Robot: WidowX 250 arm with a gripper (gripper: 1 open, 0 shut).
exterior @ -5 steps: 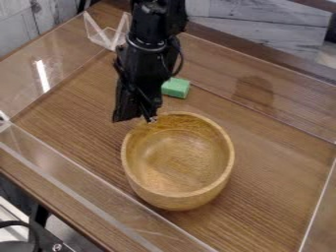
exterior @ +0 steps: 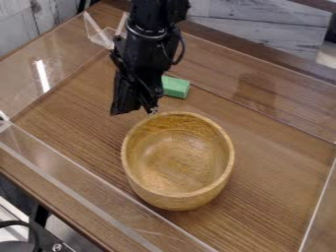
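My black gripper point(exterior: 138, 98) hangs over the table just behind and left of a light wooden bowl point(exterior: 178, 162), which looks empty. I see nothing between its fingers, though dark parts make the tips hard to make out; it appears shut. A small green block point(exterior: 174, 87) lies behind the gripper, to its right.
The wooden table point(exterior: 262, 207) has free room to the right of the bowl and at the left. A pale wooden wall point(exterior: 269, 25) runs along the back. A black cable lies at the bottom left corner.
My gripper has moved a little back and up, away from the bowl's rear rim. The bowl and the green block stay where they were.
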